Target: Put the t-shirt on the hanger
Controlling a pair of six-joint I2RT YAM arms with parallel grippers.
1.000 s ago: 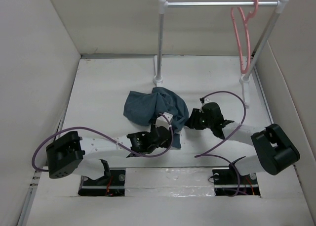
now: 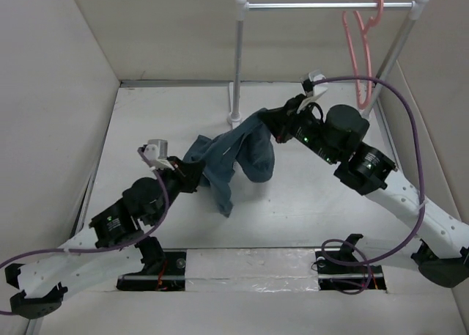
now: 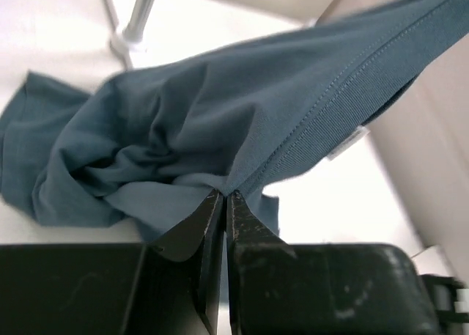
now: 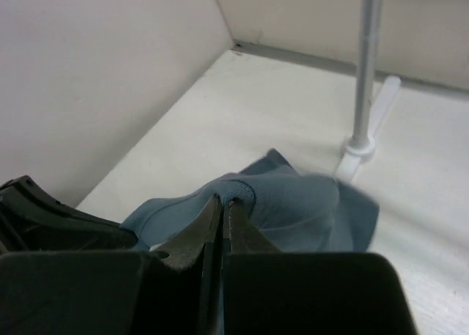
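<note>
A dark teal t-shirt (image 2: 234,155) is bunched and stretched between my two grippers, part of it hanging down. My left gripper (image 2: 198,166) is shut on one edge of it, with a seam running up from the fingertips (image 3: 231,203) in the left wrist view. My right gripper (image 2: 271,122) is shut on the shirt at its upper right; in the right wrist view the cloth (image 4: 293,210) lies at and beyond the fingertips. A pink hanger (image 2: 366,56) hangs at the right end of the rail.
The metal rack rail (image 2: 315,6) spans the back, on posts (image 2: 238,64) with white feet. Walls stand left, right and behind. The white floor is clear at the left and around the rack's feet.
Both arms have risen, the left also moving left and the right slightly up-left, lifting and stretching the shirt between them. The hanger's orientation stays the same on the rail.
</note>
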